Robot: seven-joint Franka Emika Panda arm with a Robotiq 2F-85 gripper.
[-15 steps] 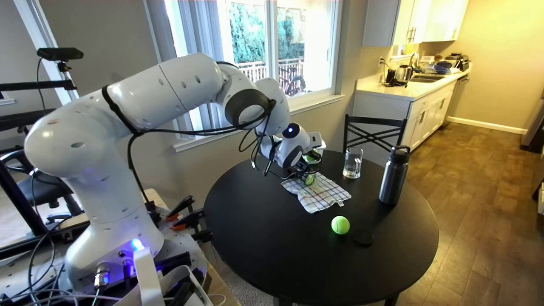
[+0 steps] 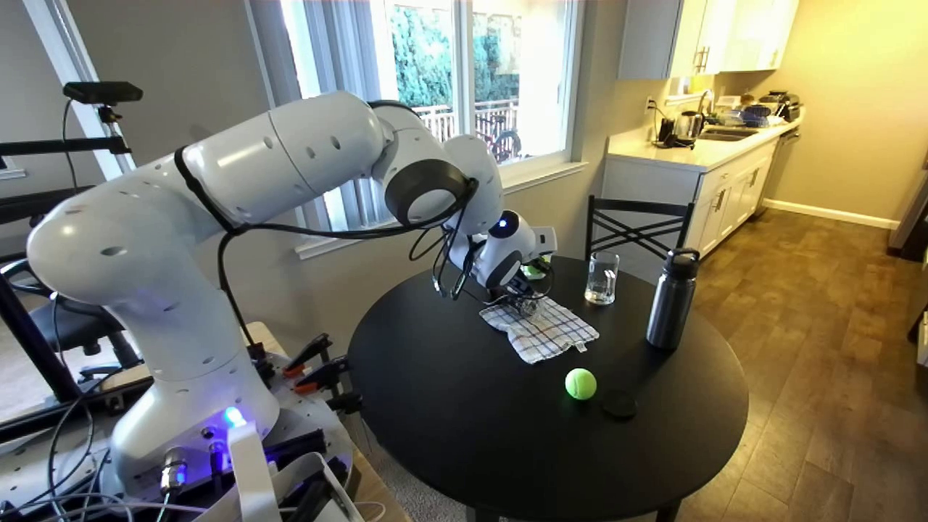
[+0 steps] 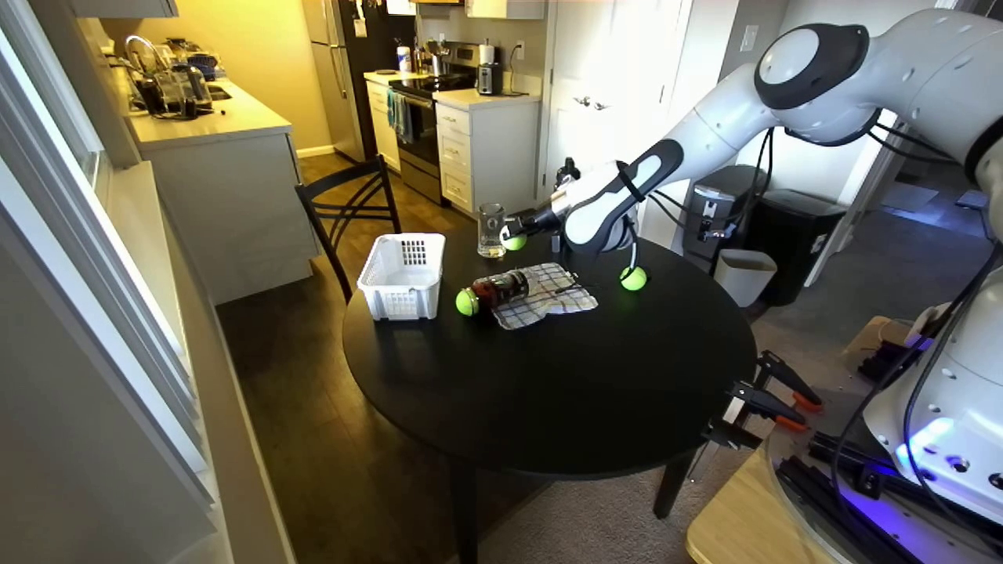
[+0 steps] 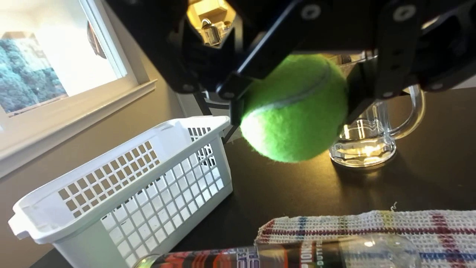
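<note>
My gripper is shut on a green tennis ball, its fingers at either side. In exterior view 2 this held ball shows by the gripper's end, in front of the glass mug. Two more tennis balls are on the table: one at the end of the lying bottle, another on the bare right side. To the left in the wrist view stands the white basket; what I see of its inside is empty.
Under the bottle lies a checked cloth. A steel flask stands upright on the table's far side, with a dark disc near the lone ball. The front of the black table is clear.
In exterior view 1 the arm and gripper have shifted slightly to the right. A green round patch below the gripper, over the cloth, no longer shows there.
</note>
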